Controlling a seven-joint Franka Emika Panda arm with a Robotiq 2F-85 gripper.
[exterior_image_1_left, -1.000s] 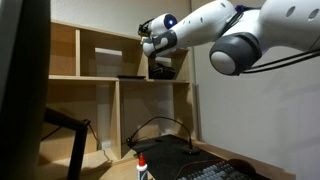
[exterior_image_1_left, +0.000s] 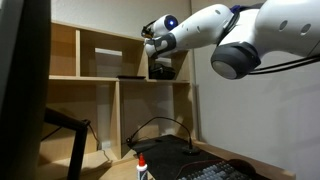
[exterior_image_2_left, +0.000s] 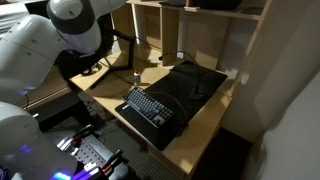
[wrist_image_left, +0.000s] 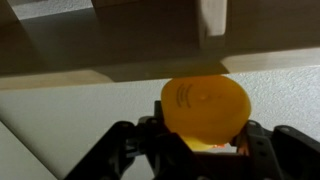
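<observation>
A rounded yellow-orange object (wrist_image_left: 205, 105) fills the middle of the wrist view, and my gripper is shut on it, with dark fingers at both sides. Its lower part is hidden by the fingers. In exterior view 1 my gripper (exterior_image_1_left: 147, 32) is up at the top of the wooden shelf unit (exterior_image_1_left: 112, 38), close to an upright panel; the held object is too small to make out there. Exterior view 2 does not show the gripper clearly.
Shelf boards lie just beyond the object in the wrist view. On the desk (exterior_image_2_left: 205, 130) are a keyboard (exterior_image_2_left: 150, 105), a dark mat (exterior_image_2_left: 190, 85) and a white bottle with a red cap (exterior_image_1_left: 142, 167). A black basket-like item (exterior_image_1_left: 161, 70) stands on the upper shelf.
The arm has shifted slightly near the shelf top over the last second. The shelf and desk items look unmoved.
</observation>
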